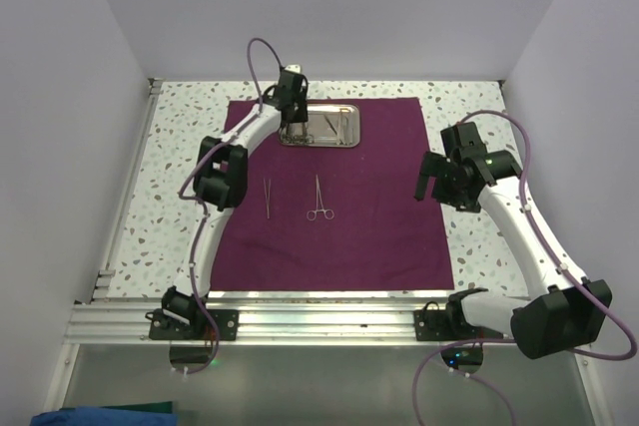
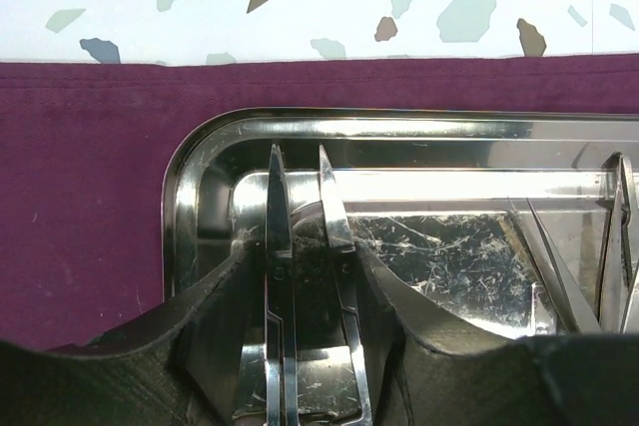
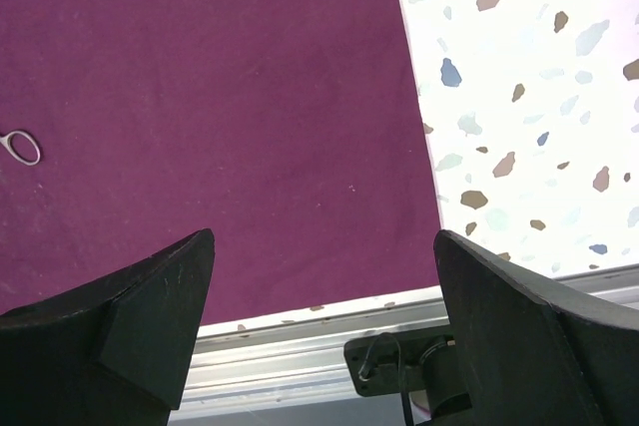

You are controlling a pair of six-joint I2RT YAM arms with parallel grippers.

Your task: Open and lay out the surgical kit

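Observation:
The shiny metal tray (image 1: 355, 130) (image 2: 181, 216) lies at the back of the purple cloth. Over its left end, my left gripper (image 1: 293, 129) points down. Its fingers stand apart, one on each side of a pair of slim metal blades (image 2: 279, 212), apparently a scissor-like instrument; whether they touch it I cannot tell. Its lower part is hidden. More thin instruments (image 2: 614, 236) rest farther right in the tray. On the cloth lie a ringed clamp (image 1: 319, 198) and a tweezer-like tool (image 1: 268, 200). My right gripper (image 1: 426, 179) is open and empty above the cloth's right side.
The cloth (image 1: 369, 236) is bare in its front and right part. Speckled table (image 1: 170, 187) shows around it, with a metal rail (image 1: 319, 312) along the front. A blue item (image 1: 110, 416) sits at the bottom left.

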